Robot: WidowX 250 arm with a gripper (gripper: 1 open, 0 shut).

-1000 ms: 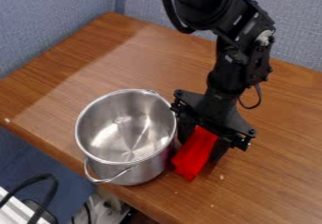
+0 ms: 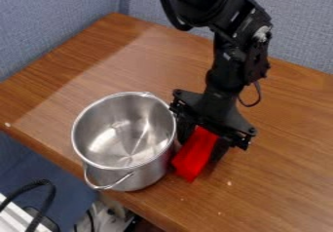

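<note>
A red block [image 2: 197, 154] stands low on the table beside the right side of a steel pot [image 2: 125, 136], whose wire handle hangs toward the front. My black gripper [image 2: 208, 138] is over the red block, shut on it, its fingers partly hidden by its own body and by the block.
The wooden table [image 2: 281, 168] is clear to the right and at the back left. Its left front edge runs just past the pot, with cables and a white object below it. Grey padded walls stand behind.
The gripper and red block have shifted slightly to the left, and the pot has moved slightly left with them.
</note>
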